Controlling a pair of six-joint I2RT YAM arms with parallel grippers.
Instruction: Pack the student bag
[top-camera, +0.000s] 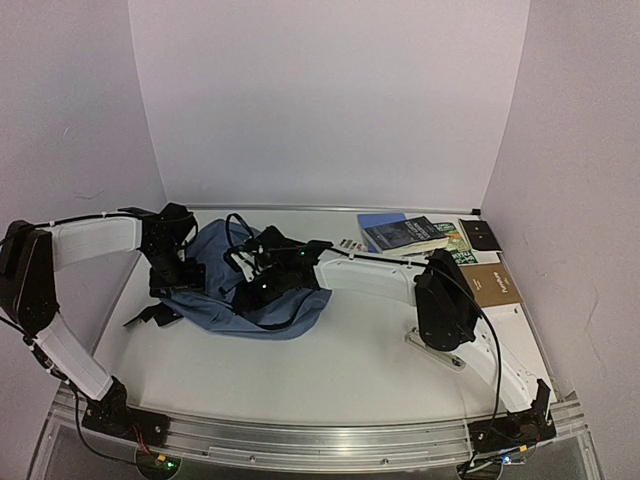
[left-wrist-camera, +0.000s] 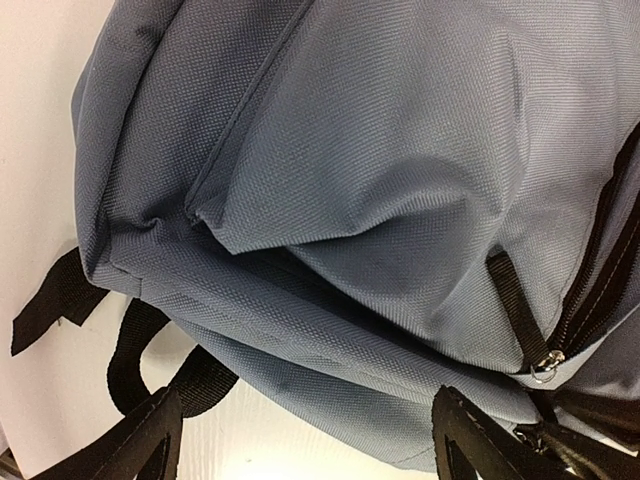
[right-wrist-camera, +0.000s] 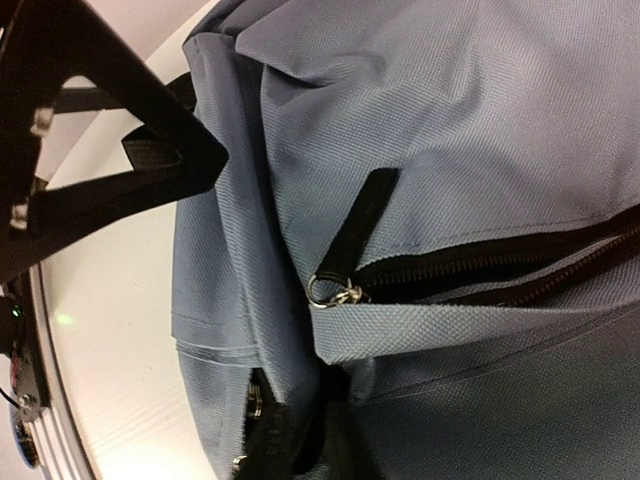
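Note:
The blue-grey bag (top-camera: 220, 315) lies on its side at the table's left, its fabric creased. A dark zipper (right-wrist-camera: 450, 270) gapes partly open, with a metal ring and black pull tab (right-wrist-camera: 358, 222) at its end. Over the bag's left side my left gripper stands open, fingers wide apart, the folded edge running beyond them. My right gripper is low at the bag's front fold (right-wrist-camera: 245, 200). Its blurred dark fingertips are close together with cloth beside them; whether they pinch it is unclear.
Books (top-camera: 408, 235) lie at the back right, beside a black notebook (top-camera: 480, 235) and a brown notebook (top-camera: 490, 285). A stapler-like object (top-camera: 435, 350) lies near the right arm. The front middle of the table is clear. A black strap (left-wrist-camera: 130, 360) trails left of the bag.

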